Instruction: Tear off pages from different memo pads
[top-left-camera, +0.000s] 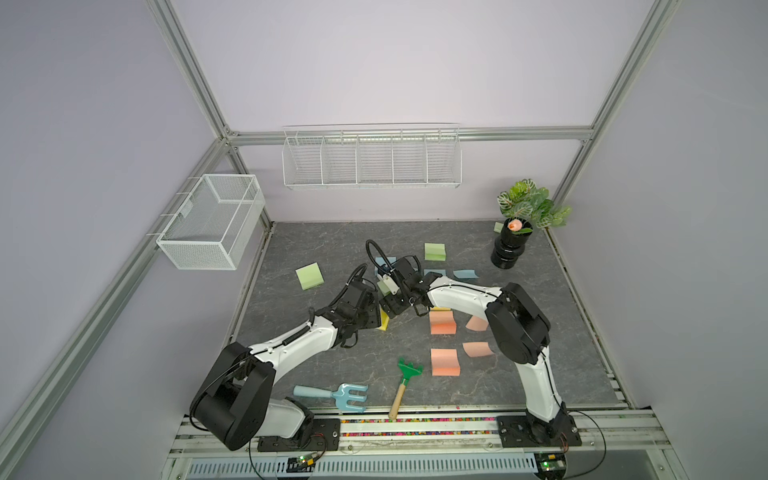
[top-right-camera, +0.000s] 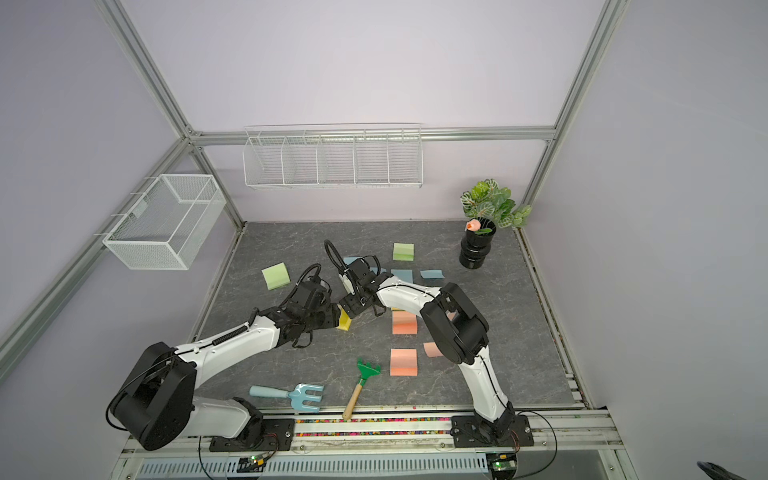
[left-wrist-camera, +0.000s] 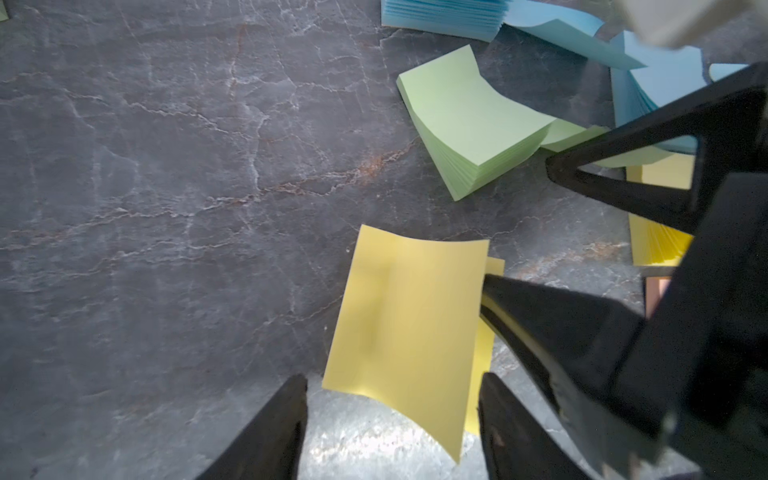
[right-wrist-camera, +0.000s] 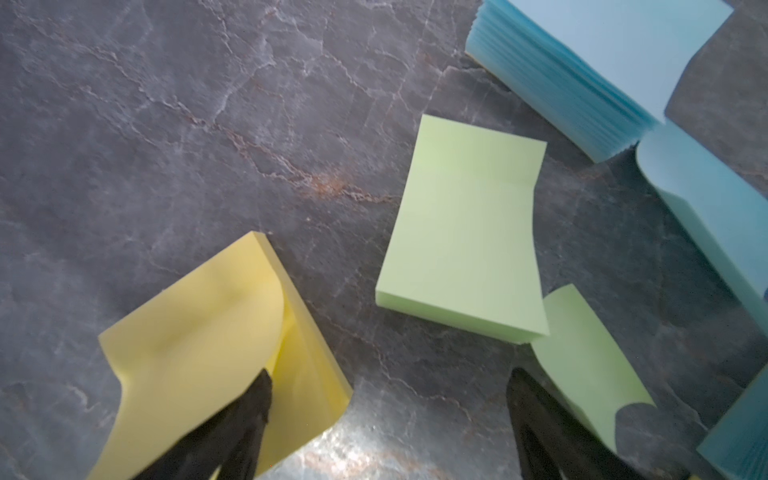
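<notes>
A yellow pad (left-wrist-camera: 404, 320), its top page lifted, lies under both grippers near the table's middle. My left gripper is open over it, fingertips either side in the left wrist view. My right gripper is open, one fingertip (right-wrist-camera: 240, 432) over the yellow pad. Beside it lie a green pad (right-wrist-camera: 460, 224) with a loose or lifted green page (right-wrist-camera: 588, 352), and blue pads (right-wrist-camera: 568, 56). Pink pads (top-left-camera: 445, 361) lie in the front right part, with separate pink pages (top-left-camera: 477, 349) beside them.
A green pad (top-left-camera: 309, 276) lies alone at the left. A blue fork (top-left-camera: 349, 397) and a green rake (top-left-camera: 409, 369) lie along the front edge. A potted plant (top-left-camera: 505, 252) stands at the back right. White wire baskets (top-left-camera: 210, 224) hang on the walls.
</notes>
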